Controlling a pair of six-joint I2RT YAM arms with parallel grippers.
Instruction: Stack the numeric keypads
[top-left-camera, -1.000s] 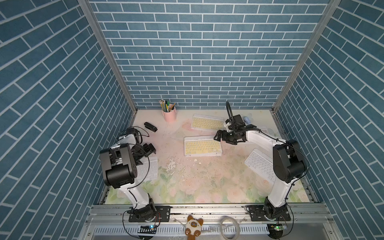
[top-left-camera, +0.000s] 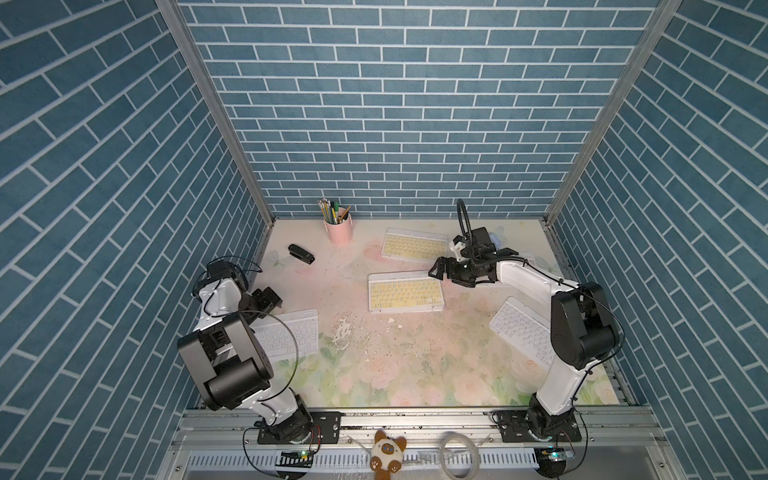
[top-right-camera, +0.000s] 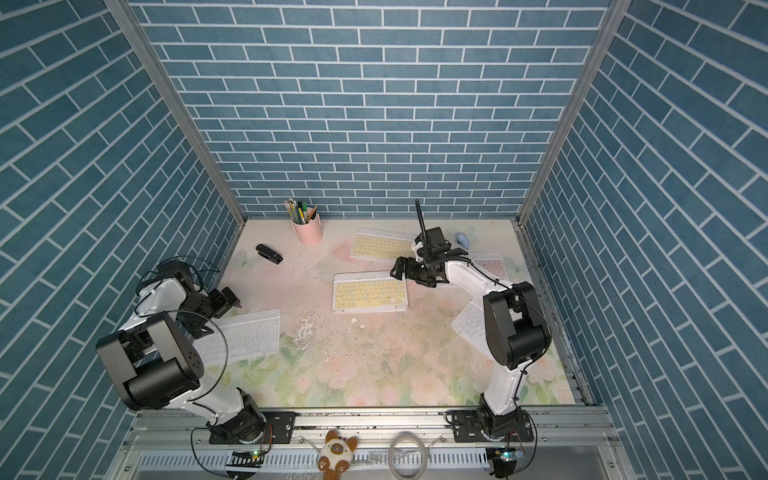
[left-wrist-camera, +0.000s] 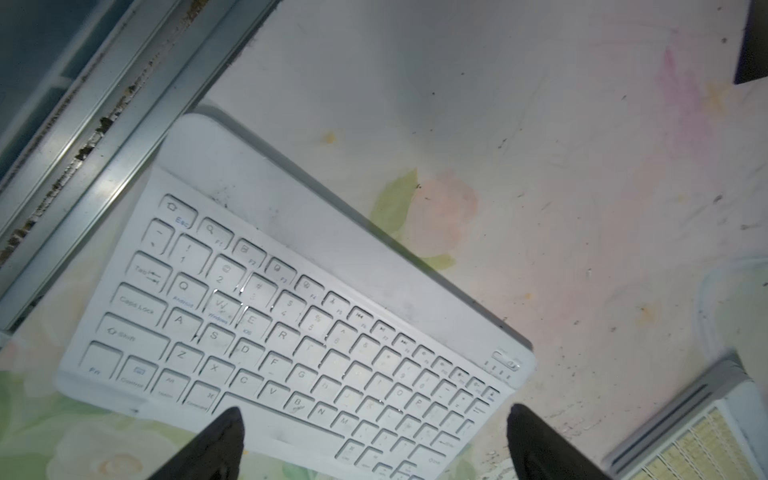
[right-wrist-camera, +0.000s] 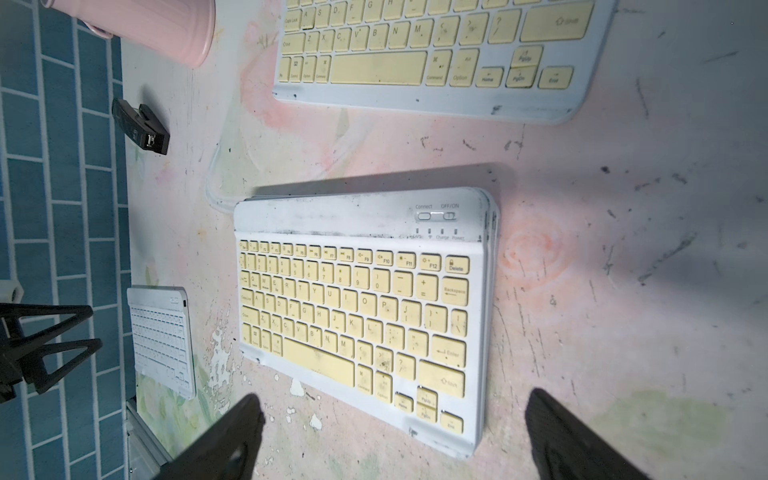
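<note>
Two stacked keyboards with yellowed keys (top-left-camera: 405, 294) lie mid-table; another yellow-keyed keyboard (top-right-camera: 382, 244) lies behind. A white keyboard (left-wrist-camera: 304, 304) lies at the left under my open left gripper. My right gripper hangs open at the right end of the middle stack, nothing between its fingers. Another white keyboard (top-left-camera: 520, 332) lies at right front, and a further one (top-right-camera: 488, 264) is partly hidden behind the right arm.
A pink pencil cup (top-left-camera: 339, 230) and black stapler (top-left-camera: 301, 253) stand at the back left. A blue object (top-right-camera: 462, 239) sits at back right. The front middle is clear apart from scuffed patches.
My left arm has moved leftward, uncovering more of the left white keyboard. The right arm has shifted only slightly.
</note>
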